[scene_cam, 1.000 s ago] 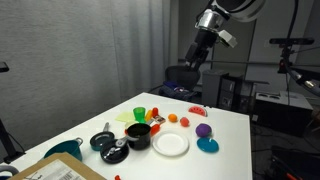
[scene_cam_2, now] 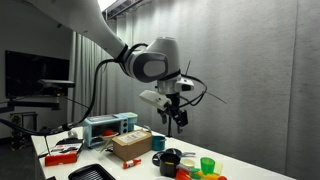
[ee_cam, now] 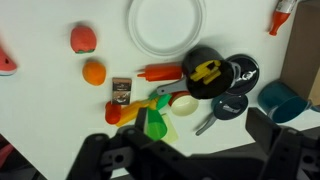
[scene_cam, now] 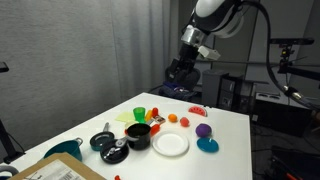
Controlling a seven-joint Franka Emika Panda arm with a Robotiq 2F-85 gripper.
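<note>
High above the white table, my gripper (scene_cam: 180, 75) hangs open and empty, clear of everything below it. Its two dark fingers spread wide at the bottom of the wrist view. Beneath it in that view are a black pot (ee_cam: 205, 88) with a yellow item (ee_cam: 206, 73) inside, a white plate (ee_cam: 167, 22), a red bottle-shaped item (ee_cam: 160, 72) and a green cup (ee_cam: 155, 123). An orange (ee_cam: 94, 72) and a red apple-like fruit (ee_cam: 83, 39) lie to the left. In exterior view 1 the pot (scene_cam: 138, 134) stands left of the plate (scene_cam: 171, 143).
A cardboard box (scene_cam: 65, 173) and a teal pot (scene_cam: 64, 148) occupy the table's near left. Black pans (scene_cam: 115, 152) sit beside the pot. A purple ball (scene_cam: 203, 130) and a blue dish (scene_cam: 207, 145) are on the right. Bare tabletop shows in front of the plate.
The arm has swung left and lower in exterior view 1, bringing the gripper nearer the pot and plate side. The table objects stay where they were.
</note>
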